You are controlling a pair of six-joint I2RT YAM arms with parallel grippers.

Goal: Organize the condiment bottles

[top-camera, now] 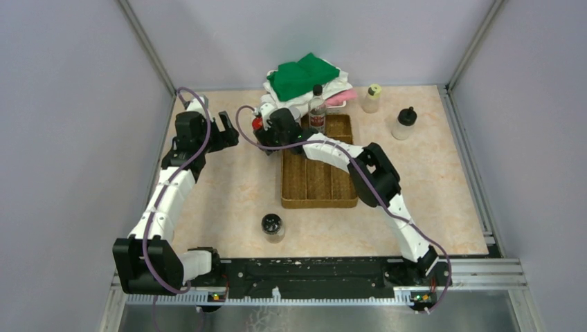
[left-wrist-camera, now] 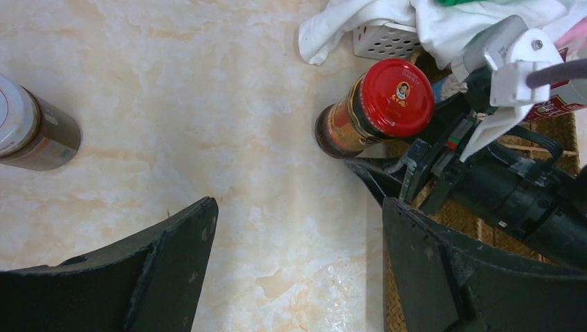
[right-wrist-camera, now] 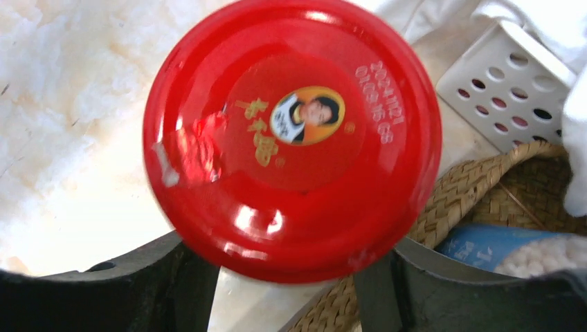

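A red-lidded sauce jar [top-camera: 257, 123] [left-wrist-camera: 394, 97] [right-wrist-camera: 291, 131] stands on the table just outside the left edge of the woven divided basket [top-camera: 318, 204]. My right gripper [top-camera: 266, 138] is shut on this jar, with fingers on either side under the lid. A clear bottle with a dark cap [top-camera: 318, 107] and a blue-labelled container [right-wrist-camera: 477, 245] are at the basket's back end. My left gripper [top-camera: 225, 128] is open above the table to the left, with nothing between its fingers.
Folded cloths [top-camera: 304, 76] in a white perforated basket lie at the back. A yellow-capped bottle [top-camera: 371, 100] and black-capped bottle [top-camera: 403, 126] stand at the right. A dark-lidded jar [top-camera: 272, 227] stands at the front, another jar [left-wrist-camera: 41, 135] at left in the left wrist view.
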